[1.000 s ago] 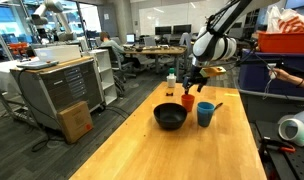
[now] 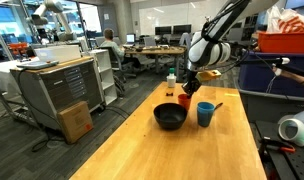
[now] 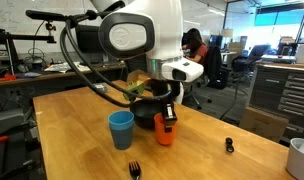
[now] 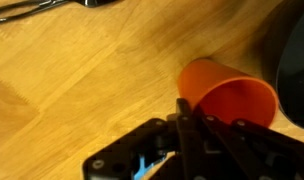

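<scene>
An orange-red cup [image 3: 166,133] stands upright on the wooden table, and my gripper [image 3: 168,119] is down at its rim. In the wrist view the fingers of the gripper are shut on the near wall of the cup [image 4: 232,92], whose inside looks empty. From exterior view 1 the cup [image 2: 185,101] shows just below the gripper [image 2: 189,92]. Its base touches the table. Close beside it is a black bowl [image 2: 170,116], seen at the right edge of the wrist view as a dark rim [image 4: 294,65].
A blue cup [image 3: 122,129] stands close to the orange one. A fork [image 3: 135,170] lies on the table nearby. Much of the table [image 2: 157,155] in front of the bowl is clear.
Over the last second the arm has come slightly left and lower toward the orange-red cup, and the fingers now meet its rim. The bowl has stayed in place.
</scene>
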